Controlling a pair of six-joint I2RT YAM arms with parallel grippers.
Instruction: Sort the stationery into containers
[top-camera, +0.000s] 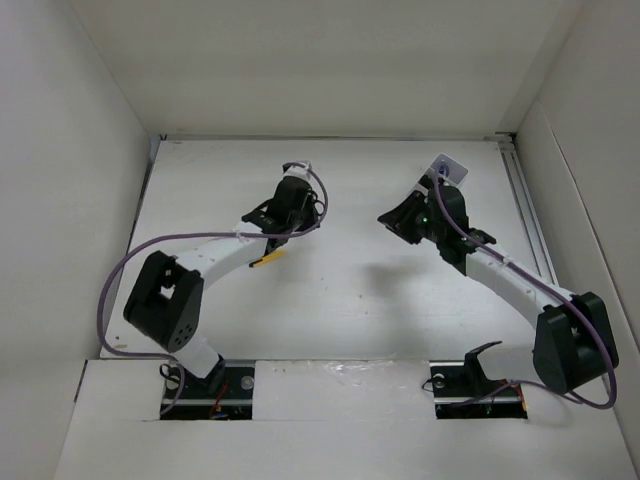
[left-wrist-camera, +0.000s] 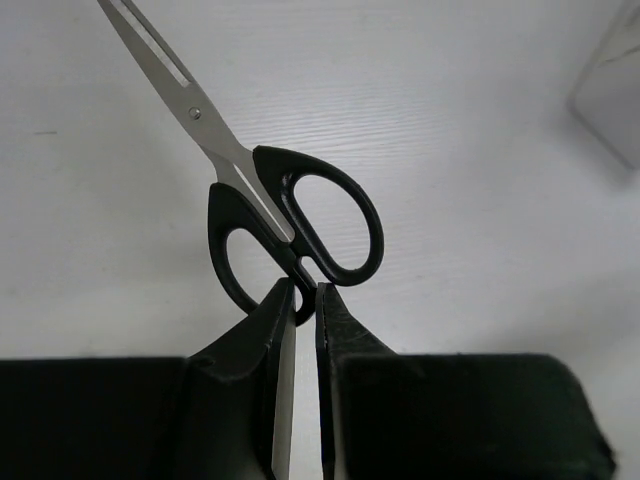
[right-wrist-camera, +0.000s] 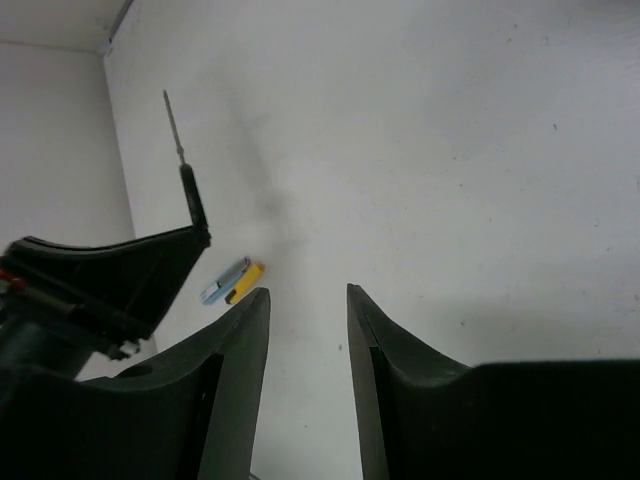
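My left gripper is shut on the black handle of the scissors, whose steel blades point away; in the right wrist view they appear raised above the table. My right gripper stands open over bare table, nothing between its fingers. A yellow item (top-camera: 267, 256) lies below the left arm in the top view, with a light blue item (right-wrist-camera: 225, 279) beside it in the right wrist view. A pale container (top-camera: 448, 168) stands at the back right, partly behind my right arm.
The white table (top-camera: 350, 290) is mostly bare in the middle and front. Walls close it in at the back and both sides, with metal rails along their bases.
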